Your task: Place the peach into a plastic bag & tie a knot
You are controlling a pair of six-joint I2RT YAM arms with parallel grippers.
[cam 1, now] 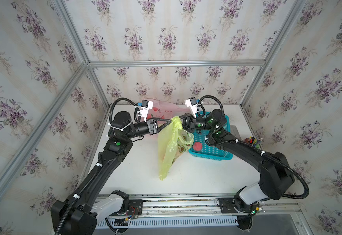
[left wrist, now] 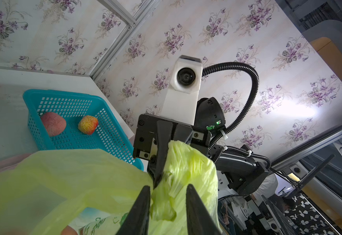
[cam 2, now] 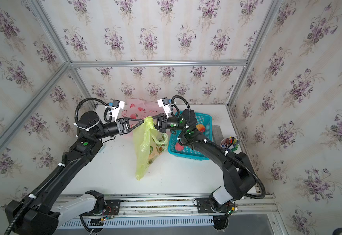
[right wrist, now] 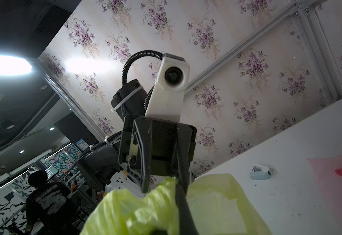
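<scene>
A yellow-green plastic bag hangs above the table, its top gathered into a bunch. My right gripper is shut on this gathered top from the right. From the left, my left gripper reaches the bunch with its fingers part open. In the left wrist view, its fingertips stand on either side of the bag's top, not closed on it. Whether a peach is inside the bag cannot be made out. A pinkish round fruit and a yellow-red fruit lie in the basket.
The teal basket stands under and behind the right arm. A pink sheet with red prints lies at the back. A holder of pens stands at the right. The front table is clear.
</scene>
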